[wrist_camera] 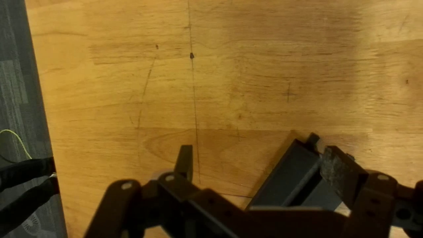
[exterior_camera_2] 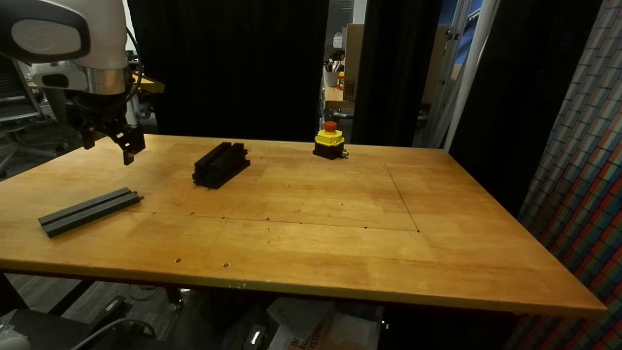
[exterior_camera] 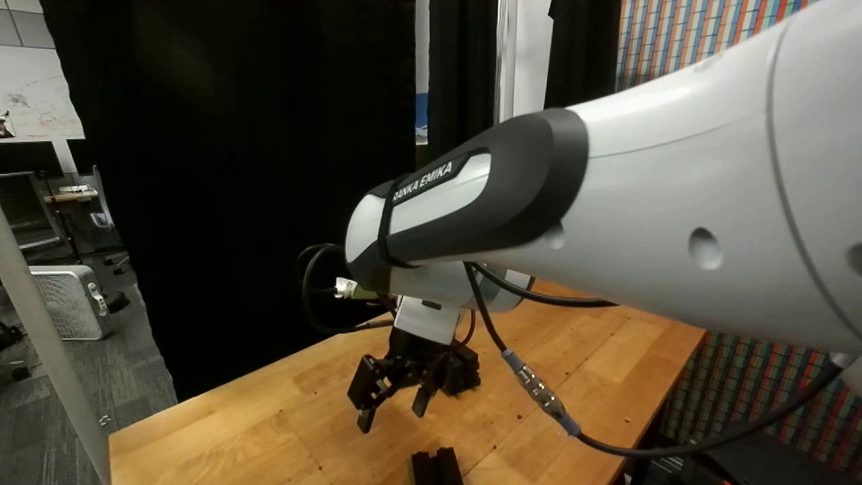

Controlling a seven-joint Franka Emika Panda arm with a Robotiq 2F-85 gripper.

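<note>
My gripper [exterior_camera: 393,411] is open above the table, its fingers apart with nothing held; exterior view 2 shows it at the far left [exterior_camera_2: 109,150]. A dark grey grooved bar [exterior_camera_2: 90,211] lies flat on the tabletop, closer to that camera than the gripper. At the bottom edge of exterior view 1, only the end of the bar [exterior_camera: 436,467] shows. In the wrist view, a grooved dark piece [wrist_camera: 285,174] with a small peg lies below the fingers, partly covered by the right one. A black stack of similar bars [exterior_camera_2: 221,166] stands to the gripper's right in exterior view 2.
A yellow and black box with a red button [exterior_camera_2: 330,143] stands at the table's back edge. The right half of the wooden table [exterior_camera_2: 466,251] is clear. A cable [exterior_camera: 537,392] hangs from the arm. The table's edge runs down the wrist view's left side.
</note>
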